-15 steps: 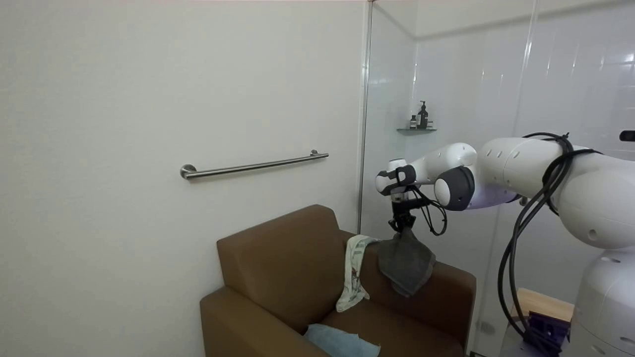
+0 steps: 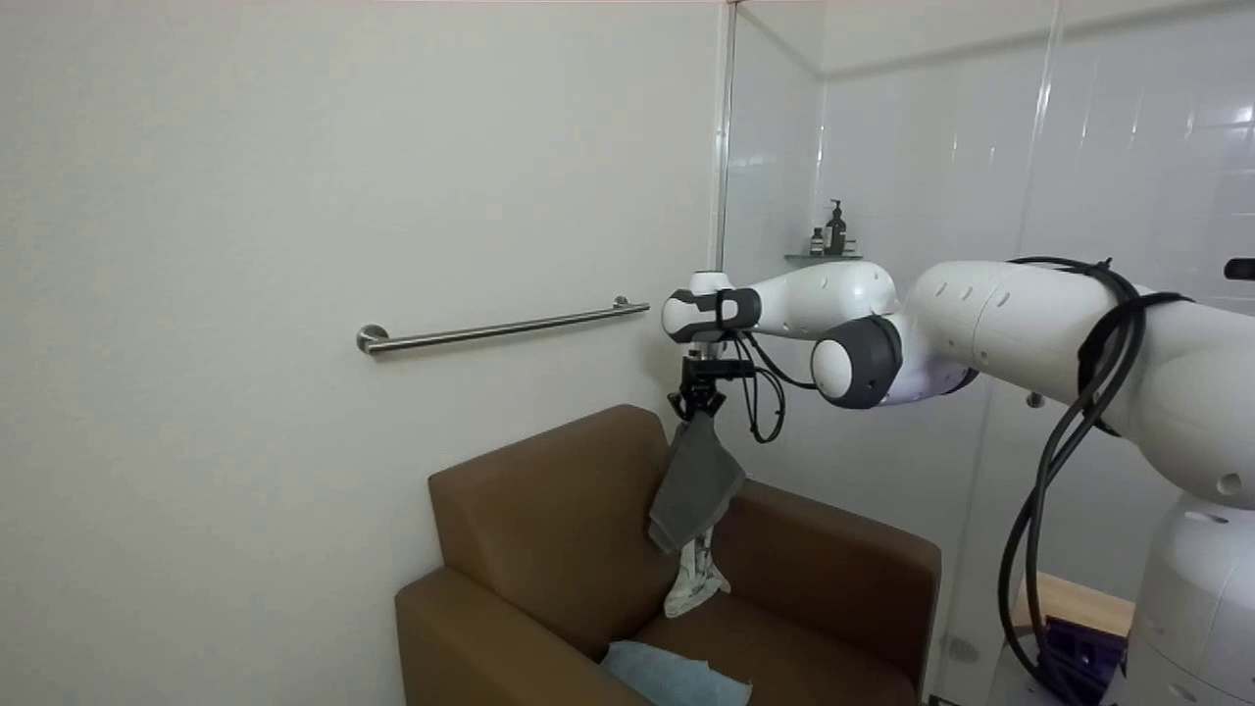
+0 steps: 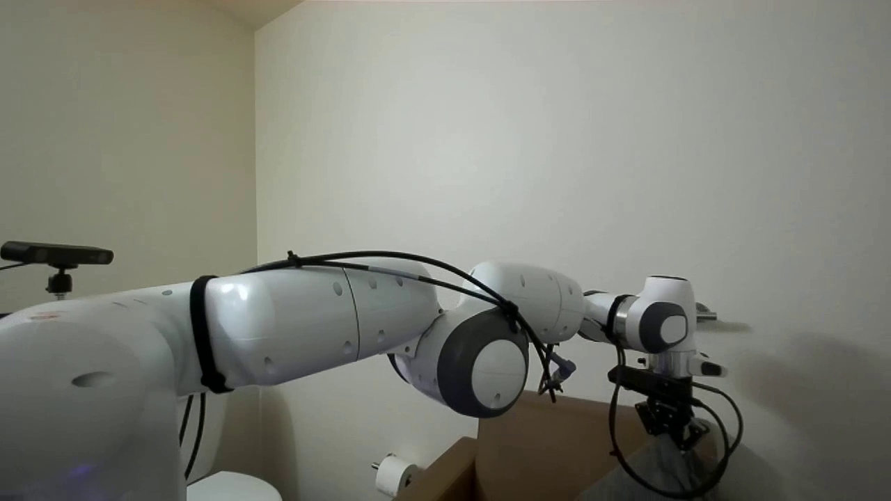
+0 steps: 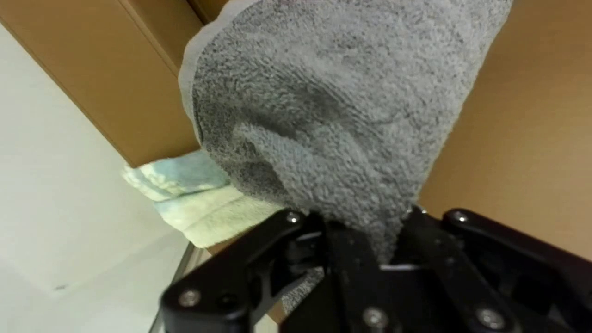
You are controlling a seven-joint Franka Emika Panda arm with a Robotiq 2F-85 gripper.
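Note:
A grey towel point(image 2: 694, 484) hangs from my gripper point(image 2: 696, 406), which is shut on its top end. In the wrist view the towel point(image 4: 344, 105) bunches up where it enters between the black fingers. It hangs in front of the brown armchair's point(image 2: 553, 518) backrest, near the corner with the far armrest. A pale patterned cloth point(image 2: 696, 579) lies partly behind the towel, its lower end showing on the seat. On the seat's front left rests a light blue cloth point(image 2: 673, 676).
A metal rail point(image 2: 506, 330) is fixed to the wall, left of my gripper, with nothing on it. A glass shelf point(image 2: 824, 257) with dark bottles sits in the corner behind the arm. The wall above the chair has a metal rail on it.
My gripper has moved left and somewhat up, carrying the grey towel from above the far armrest to the backrest. The towel now covers most of the patterned cloth in exterior view 1.

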